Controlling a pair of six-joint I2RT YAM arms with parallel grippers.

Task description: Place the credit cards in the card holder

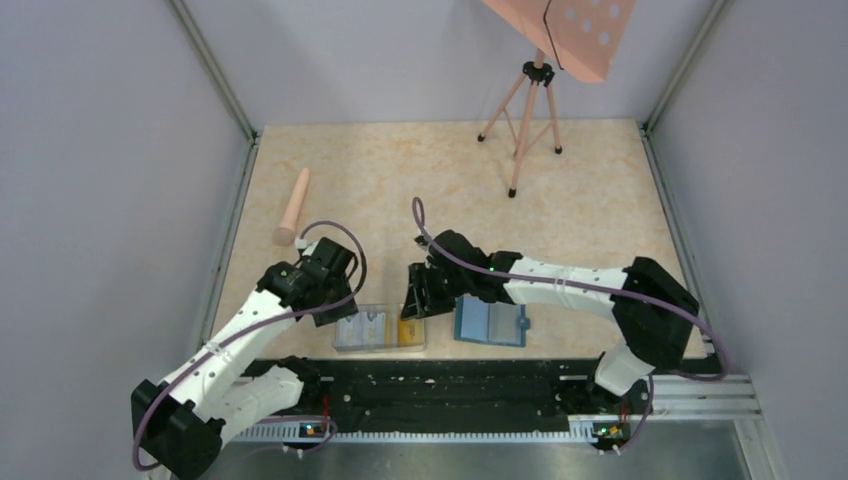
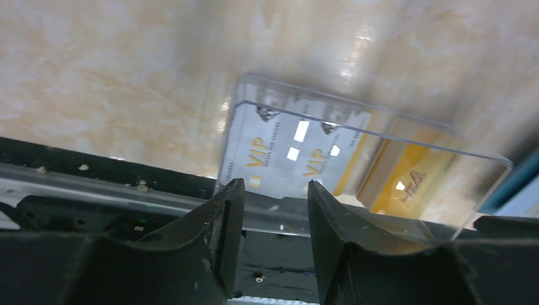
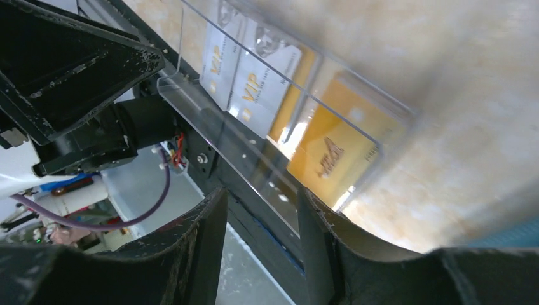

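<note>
Several cards lie in a clear open box [image 1: 379,349] near the table's front edge. Silver VIP cards [image 2: 264,150] fill its left part, and a gold card [image 3: 332,143] lies in its right part. The blue card holder [image 1: 472,318] lies open on the table, to the right of the box. My left gripper is open over the box's left end, nothing between its fingers. My right gripper stands open too, above the box's right end near the gold card, and it is empty. In the right wrist view, the left gripper's finger [image 3: 95,70] juts in from the left.
A peach-coloured cylinder [image 1: 293,208] lies at the back left. A tripod [image 1: 523,130] stands at the back right. The middle of the table [image 1: 390,180] is bare. Clear upright walls [image 2: 375,130] surround the cards.
</note>
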